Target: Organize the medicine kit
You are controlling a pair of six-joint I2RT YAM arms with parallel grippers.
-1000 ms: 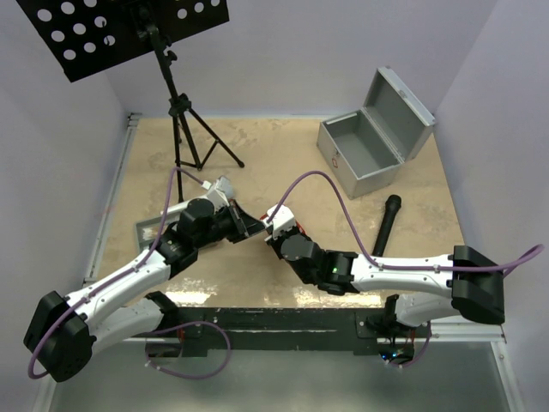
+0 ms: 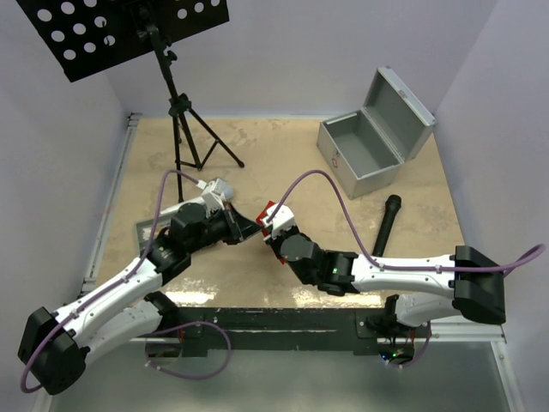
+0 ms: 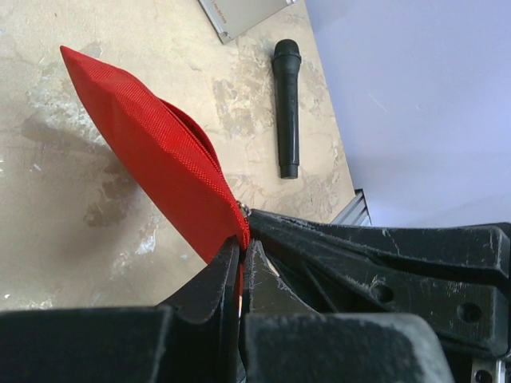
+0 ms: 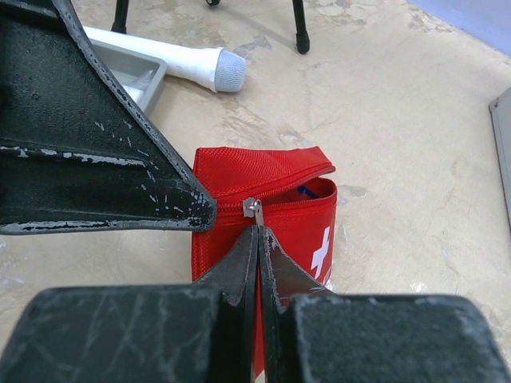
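A red zippered pouch (image 4: 295, 227) with a white cross hangs above the table; its top gapes right of the zipper pull, and something blue shows inside. My left gripper is shut on a thin end of the pouch's fabric. In the right wrist view, the metal zipper pull (image 4: 253, 209) sits at the tips of my right gripper, which is shut on it near the left end of the zipper. Both grippers meet closely in the top view, where they cover much of the pouch (image 2: 266, 209).
A grey metal box (image 2: 360, 178) with its lid raised stands back right. Near it lies a black microphone (image 2: 388, 225). At left are a grey tray (image 4: 152, 89), a white microphone (image 4: 172, 60) and a black stand (image 2: 178, 107). The back middle is clear.
The left arm has shifted slightly, its elbow lower in the view. More of the red pouch shows beside the right gripper. The right arm looks still.
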